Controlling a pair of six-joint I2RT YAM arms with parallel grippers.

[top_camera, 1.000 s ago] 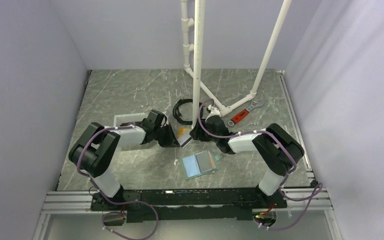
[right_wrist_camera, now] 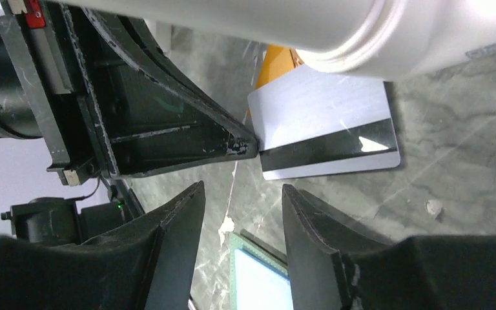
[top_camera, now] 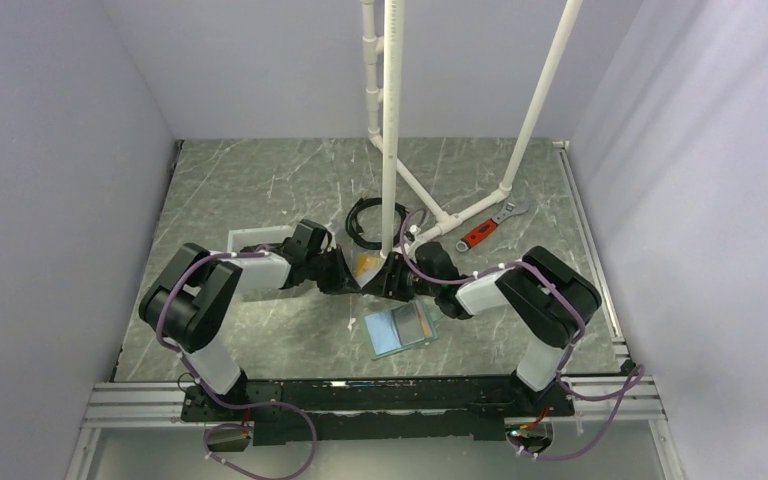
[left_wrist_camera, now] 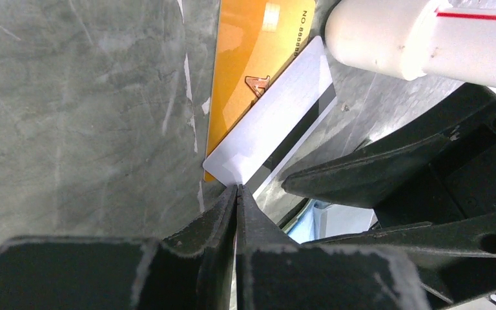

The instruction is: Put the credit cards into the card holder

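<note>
A white card with a black stripe (right_wrist_camera: 326, 110) is gripped at one end by my left gripper, whose fingers are closed on its edge. An orange card (left_wrist_camera: 248, 64) lies on the table, partly beneath the white one. My right gripper is open, its fingers apart with nothing between them, just in front of the white card's striped edge. The card holder (top_camera: 400, 328), pale blue and grey with a green border, lies open on the table in front of both grippers; only its corner shows in the right wrist view.
A white pipe (top_camera: 391, 130) stands close behind the cards and crowds both grippers. Further back are a coiled black cable (top_camera: 352, 222) and a red-handled wrench (top_camera: 480, 232). A white tray (top_camera: 245, 236) sits behind the left arm. The front-left table is clear.
My right gripper has moved forward toward the front edge and slightly left, now covering much of the white card from above. The left arm and the holder look unmoved.
</note>
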